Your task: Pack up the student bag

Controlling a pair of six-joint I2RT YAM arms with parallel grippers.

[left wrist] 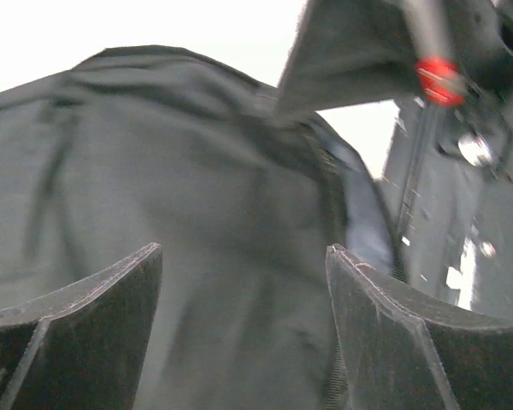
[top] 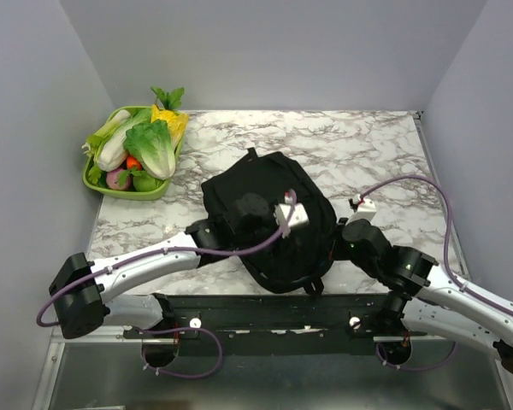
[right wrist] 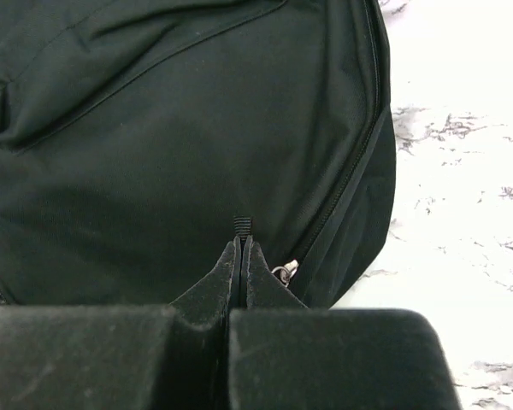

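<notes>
The black student bag (top: 269, 175) lies flat on the marble table, its mouth closed in the part I see. Over its middle, my left gripper stands open, with bag cloth beyond the fingers and nothing between them. My right gripper is shut at the bag's right side, close to the zip (right wrist: 352, 171). A metal zip slider with a ring (right wrist: 284, 272) sits just right of its fingers. A small ridged dark tab (right wrist: 243, 226) shows right at the tips; whether they pinch it, I cannot tell.
A green basket (top: 137, 195) of vegetables stands at the back left. Bare marble table (top: 359, 137) lies behind and right of the bag. Grey walls enclose the table at the back and sides.
</notes>
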